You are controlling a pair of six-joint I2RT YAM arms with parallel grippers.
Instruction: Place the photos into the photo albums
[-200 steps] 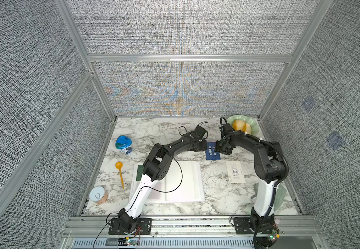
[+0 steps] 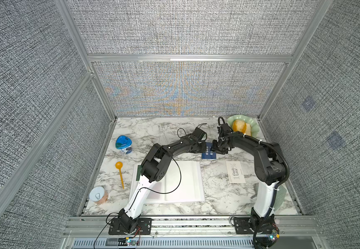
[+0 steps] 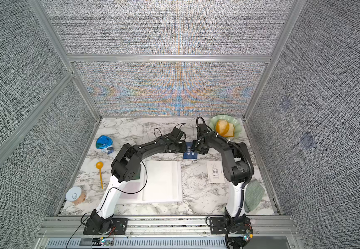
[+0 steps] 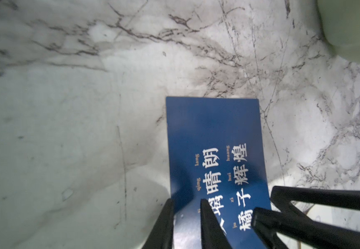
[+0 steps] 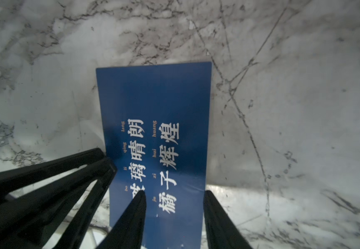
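A dark blue photo (image 2: 208,156) with white Chinese characters lies on the marble table between my two grippers. My left gripper is slightly open, its fingertips over the photo's left border. Opposite, my right gripper has its fingers wider apart over the photo's right part; it is open. Whether the fingertips touch the photo cannot be told. The white album (image 3: 161,180) lies open at the front left, its left side partly covered by my left arm. A cream "Good Luck" card (image 2: 235,172) rests to the right of the album.
A green bowl (image 2: 254,122) with bread-like items stands at the back right. On the left are a blue-lidded cup (image 2: 123,142), an orange spoon (image 2: 119,165) and a can (image 2: 98,194). A green cloth (image 3: 254,195) lies front right.
The blue photo has slid a little to the left, and my right gripper has shifted left along with it. My left gripper has moved only slightly.
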